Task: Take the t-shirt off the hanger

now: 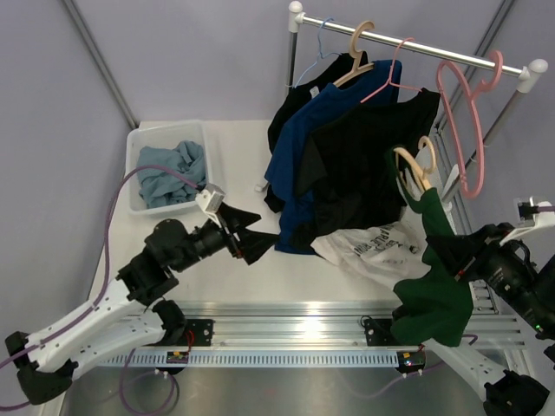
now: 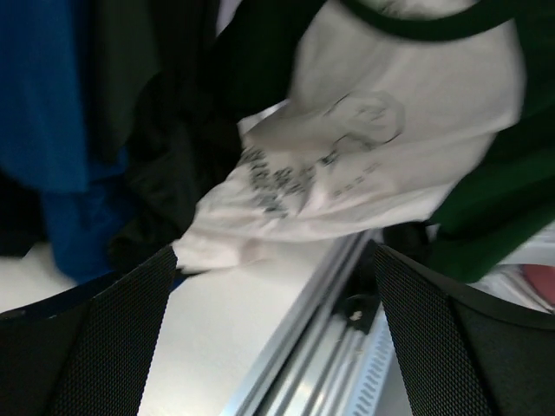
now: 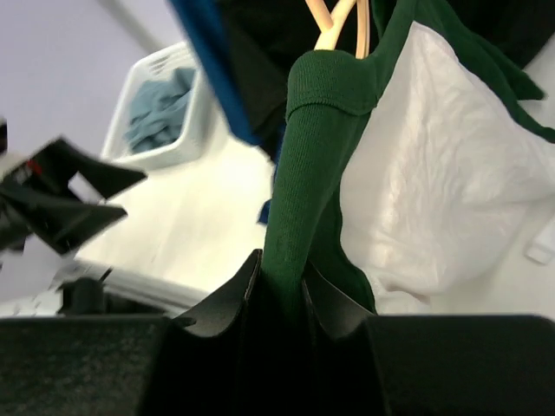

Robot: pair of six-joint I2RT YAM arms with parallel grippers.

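Observation:
A dark green shirt [image 1: 438, 295] with white fabric hangs on a wooden hanger [image 1: 421, 169], now off the rail at the lower right. My right gripper [image 1: 460, 264] is shut on the green cloth below the hanger, whose prongs top the right wrist view above the gripped fold [image 3: 308, 165]. My left gripper [image 1: 251, 234] stands open left of the shirt, nothing between its fingers; its wrist view is blurred.
The rail [image 1: 408, 45] carries black and blue clothes [image 1: 299, 165] and one empty pink hanger [image 1: 477, 130]. A white bin [image 1: 137, 195] with grey-blue cloth stands back left. The table's middle-left is bare.

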